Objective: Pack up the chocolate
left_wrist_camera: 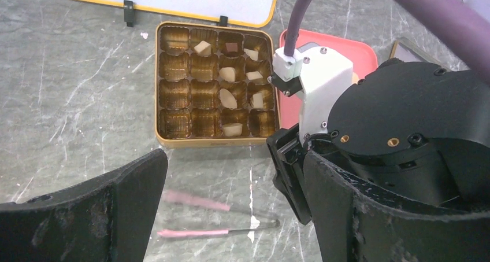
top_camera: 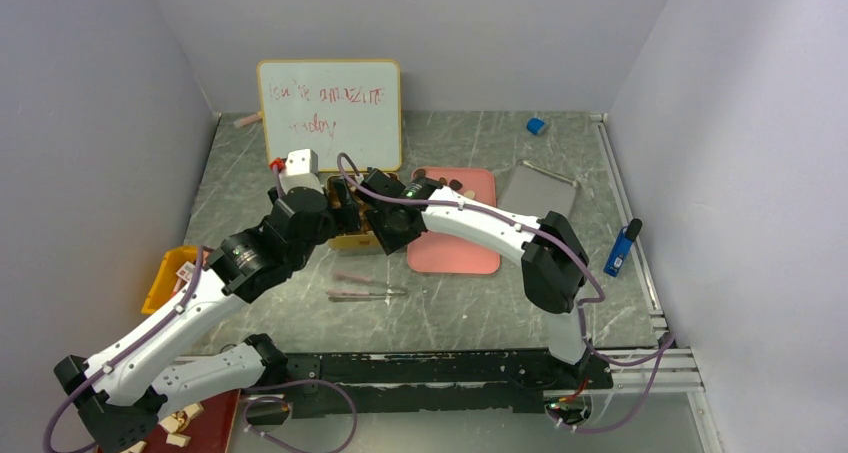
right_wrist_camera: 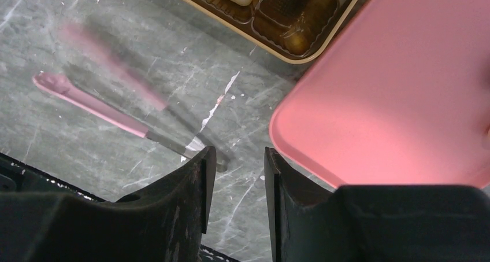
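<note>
The golden chocolate box [left_wrist_camera: 157,82] has a brown compartment insert; several pale chocolates [left_wrist_camera: 228,99] and one dark brown chocolate [left_wrist_camera: 231,47] sit in it, and other compartments are empty. In front of it, on the table, are pink-handled tongs [right_wrist_camera: 118,118], one arm blurred. My right gripper is open above the table, close to the tongs' metal ends, with nothing between its fingers. My left gripper stands wide open over the front of the box, holding nothing. The pink tray [top_camera: 453,253] lies right of the box, with several dark chocolates [top_camera: 456,185] at its back.
A whiteboard [top_camera: 330,113] with red writing stands behind the box. Farther right lie a grey tray [top_camera: 540,193], a blue object [top_camera: 536,126] and a blue bottle-like item [top_camera: 620,251]. At the left is a yellow bin [top_camera: 160,283]. The front table is mostly clear.
</note>
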